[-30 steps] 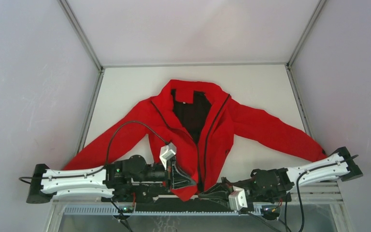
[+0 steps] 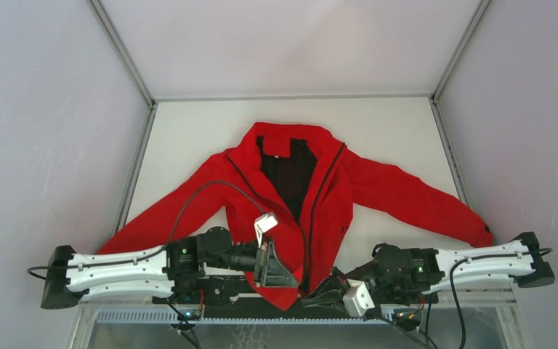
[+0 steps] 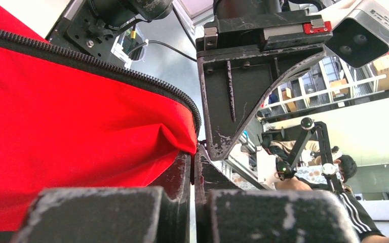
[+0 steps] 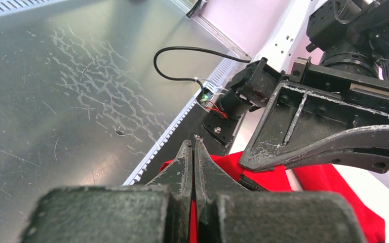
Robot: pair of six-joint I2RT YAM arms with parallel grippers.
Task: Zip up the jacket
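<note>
The red jacket (image 2: 338, 196) lies spread on the table, its front open over a black lining and a dark zipper edge running down each side. My left gripper (image 2: 296, 282) is low on the front, at the jacket's bottom corner. Seen from the left wrist, the toothed black zipper tape (image 3: 106, 67) curves down into the shut fingertips, which pinch its lower end. Close beside it, my right gripper (image 2: 304, 299) is shut at the hem of the other side. Red cloth shows behind its fingers (image 4: 182, 169); whether anything thin is between them cannot be made out. No zipper slider is discernible.
The sleeves (image 2: 421, 200) spread out to both sides over the white table (image 2: 203, 131). At the front, the hem hangs near a dark strip and a perforated metal rail (image 2: 145, 315). Both arms cross the front closely together; the table's back is clear.
My left gripper has shifted slightly right and toward the table's front, tilting a little. The right gripper has moved slightly to the right. The jacket's lower corner has been drawn a little frontward.
</note>
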